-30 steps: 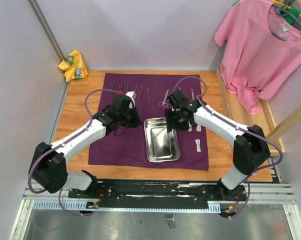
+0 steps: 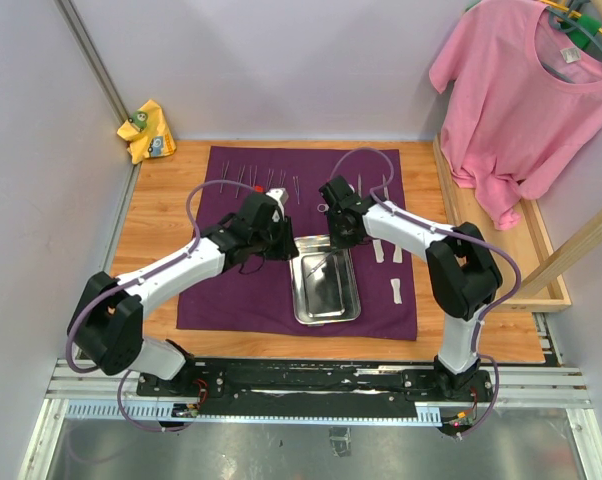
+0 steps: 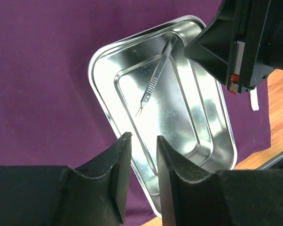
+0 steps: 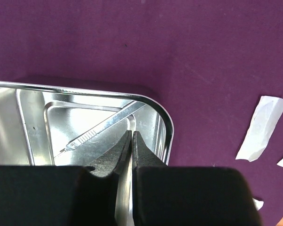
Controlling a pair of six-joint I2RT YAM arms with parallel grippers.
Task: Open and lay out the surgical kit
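A steel tray (image 2: 323, 290) lies on the purple cloth (image 2: 243, 300). Inside it a scalpel handle-like instrument with a fine tip (image 3: 157, 73) (image 4: 106, 124) lies diagonally. My left gripper (image 2: 286, 250) is over the tray's edge, part open, fingers apart with nothing seen between them. My right gripper (image 2: 341, 238) hangs over the tray's far right corner, shut, nothing visible between its fingertips.
Several instruments (image 2: 249, 172) are laid out along the cloth's back; white paper strips (image 2: 396, 290) (image 4: 261, 127) lie right of the tray. A wooden rack with a pink shirt stands right, a yellow bag (image 2: 147, 135) back left.
My left gripper has moved right toward the tray. My right arm has shifted left, its gripper slightly back toward the tray's far edge.
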